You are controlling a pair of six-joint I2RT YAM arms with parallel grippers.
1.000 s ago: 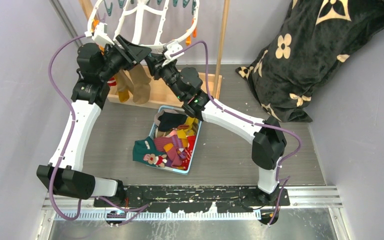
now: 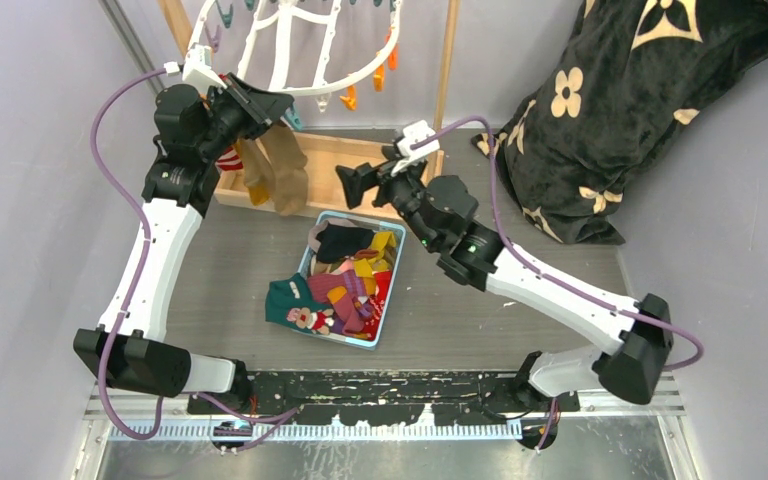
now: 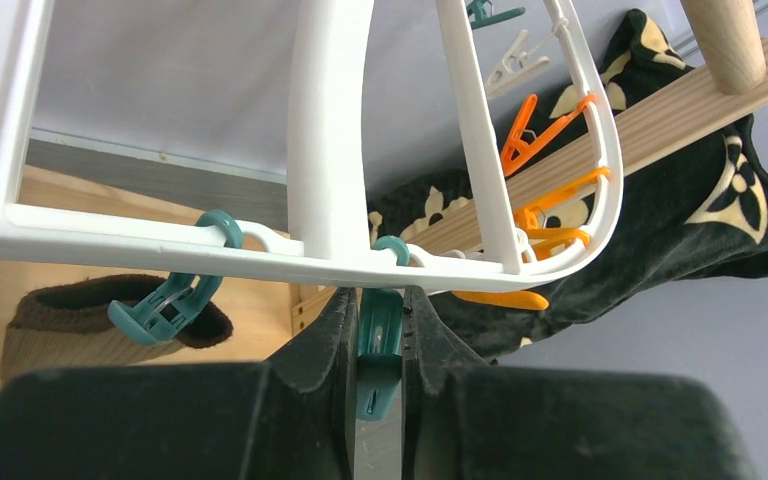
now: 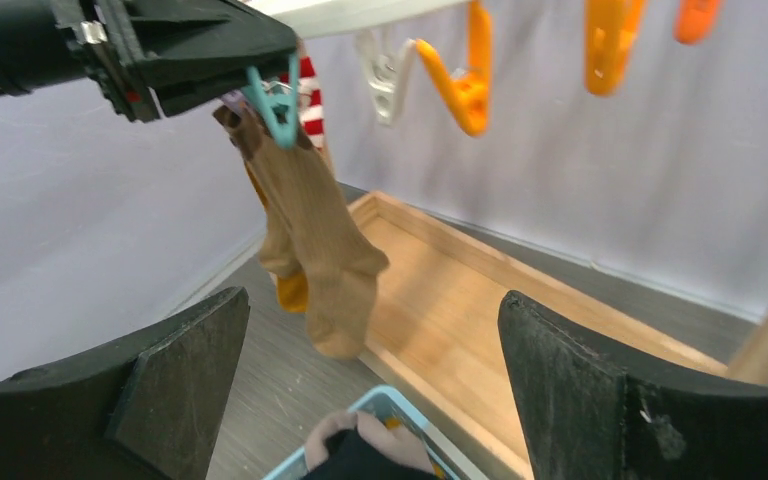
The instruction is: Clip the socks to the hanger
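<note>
The white hanger [image 2: 325,88] with teal, orange and white clips spans the top of the top view. My left gripper is shut on a teal clip [image 3: 380,390] hanging from the hanger's rim. Brown socks [image 4: 335,270] hang beside that clip in the right wrist view, with red-striped [image 4: 310,105] and mustard ones behind. My right gripper [image 2: 365,183] stands open with nothing between its fingers, to the right of the hanging socks.
A blue bin [image 2: 380,335] of mixed socks sits in the middle of the floor, below a wooden tray [image 2: 325,205]. A dark patterned cushion [image 2: 580,130] fills the back right. The floor at the front right is clear.
My right arm has drawn back from beside the left gripper and the clip, toward the right and front. My left arm is nearly still.
</note>
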